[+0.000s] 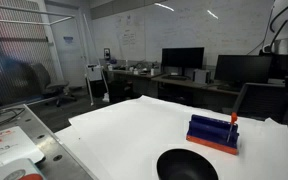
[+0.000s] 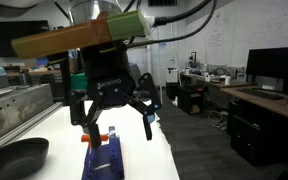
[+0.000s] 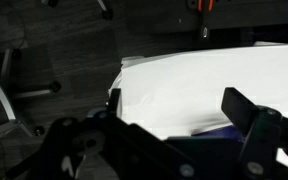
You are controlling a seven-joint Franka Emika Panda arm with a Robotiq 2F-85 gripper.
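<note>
On the white-covered table sits a long blue rack point(image 1: 213, 130) with an orange-red base. A red-handled tool point(image 1: 233, 118) stands upright at its right end, and its orange-red handle point(image 2: 99, 138) also shows in exterior view 2. A round black bowl point(image 1: 186, 165) lies near the front edge of exterior view 1; the same bowl point(image 2: 16, 158) is at left in the other exterior view. My gripper point(image 2: 120, 132) is open, its fingers apart and nothing visible between them. In the wrist view, the gripper hides most of the blue rack point(image 3: 219, 132).
White paper point(image 1: 124, 130) covers the table. A metal-edged bench point(image 1: 59, 150) with a device stands at left. Beyond the table are desks with monitors point(image 1: 182, 58) and office chairs point(image 1: 49, 84).
</note>
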